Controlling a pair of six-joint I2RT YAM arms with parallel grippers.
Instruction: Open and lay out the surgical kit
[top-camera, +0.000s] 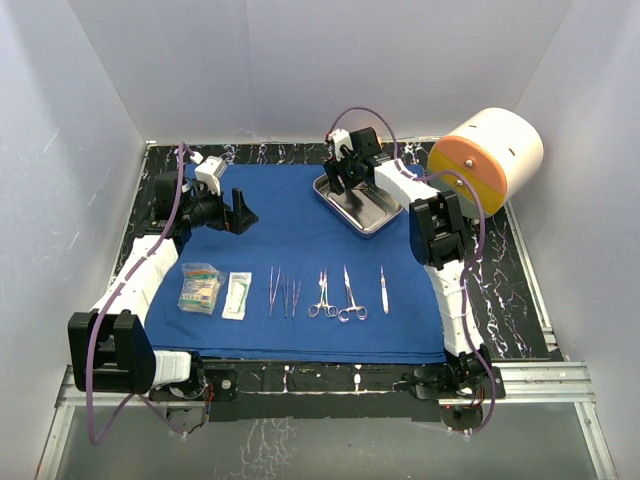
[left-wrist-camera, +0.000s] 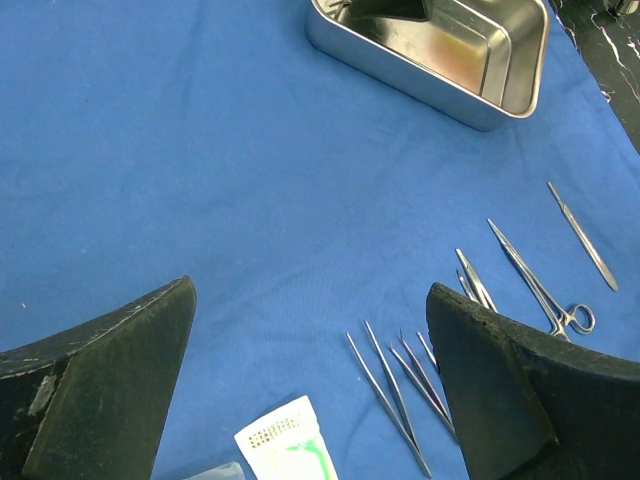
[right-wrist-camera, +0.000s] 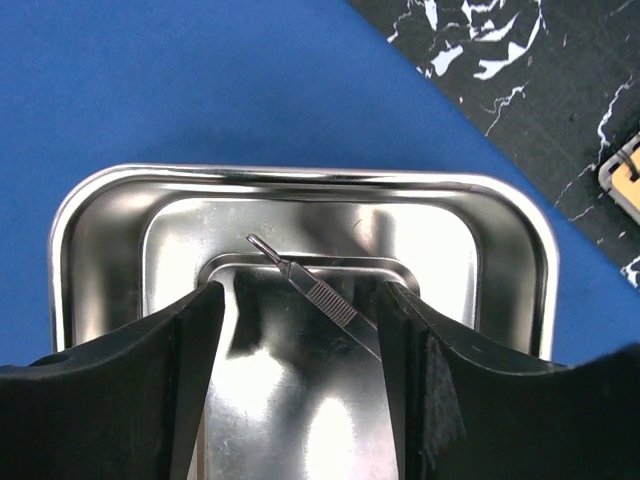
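Observation:
In the right wrist view, a slim metal instrument handle (right-wrist-camera: 330, 302) lies slantwise in the steel tray (right-wrist-camera: 300, 178). My right gripper is open over it, one finger to each side, the pads apart from the handle. How high the fingertips are above it I cannot tell. On the blue cloth, tweezers (top-camera: 274, 290), two scissor-like clamps (top-camera: 348, 295) and a scalpel (top-camera: 384, 290) form a row with a white packet (top-camera: 237, 296) and a clear bag of packets (top-camera: 201, 288). My left gripper (top-camera: 246, 212) hangs open and empty over the cloth's left side.
A white drum with an orange-and-yellow face (top-camera: 463, 172) stands just right of the tray. The blue cloth (top-camera: 290, 225) is bare between the left gripper and the tray. Black marble (top-camera: 505, 320) borders the cloth on the right.

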